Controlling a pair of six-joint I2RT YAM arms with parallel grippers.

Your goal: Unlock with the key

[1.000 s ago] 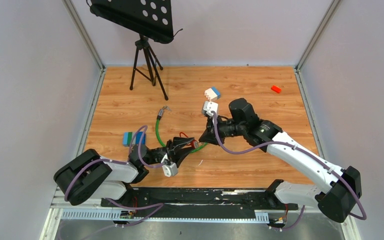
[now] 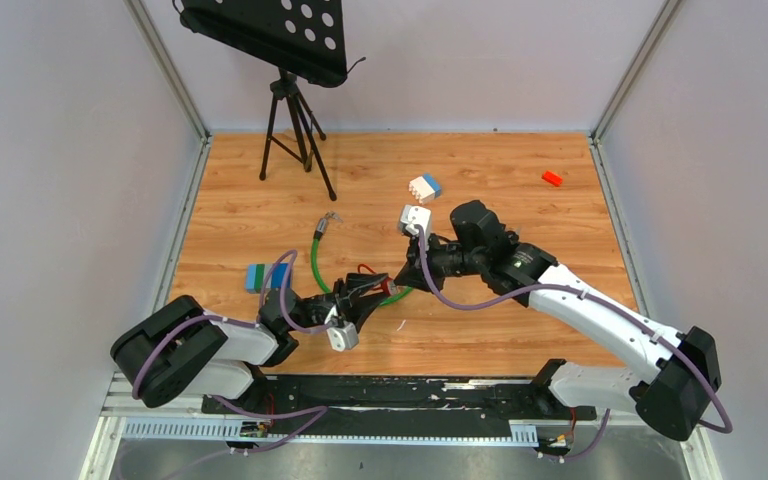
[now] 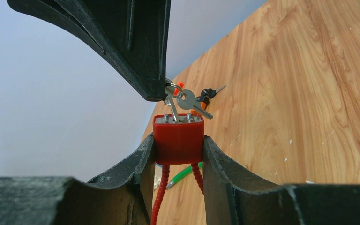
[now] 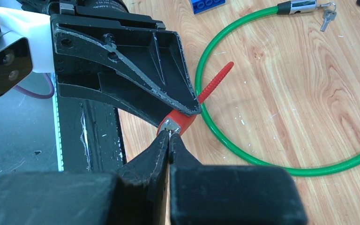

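Clasped between the fingers of my left gripper is a red lock body (image 3: pixel 178 140), its metal keyhole face up in the left wrist view and its red cable (image 3: pixel 160 199) hanging below. A silver key (image 3: pixel 173 108) meets that face with its tip; how deep it sits cannot be seen. A ring (image 3: pixel 176 86) links it to a second loose key (image 3: pixel 191 102). My right gripper is shut at the key's head, which its fingertips partly hide in the left wrist view. The right wrist view shows its tips right against the lock's face.
A green cable lock (image 4: pixel 225 140) with its own keys (image 4: pixel 328 18) lies on the wooden table behind the grippers. Blue blocks (image 2: pixel 280 276), a white-blue block (image 2: pixel 424 188) and a red block (image 2: pixel 552 178) sit apart. A black stand (image 2: pixel 295 120) rises at the back left.
My right gripper has shifted slightly left, toward the lock, over the last second. The left arm stays almost where it was, still around the lock.
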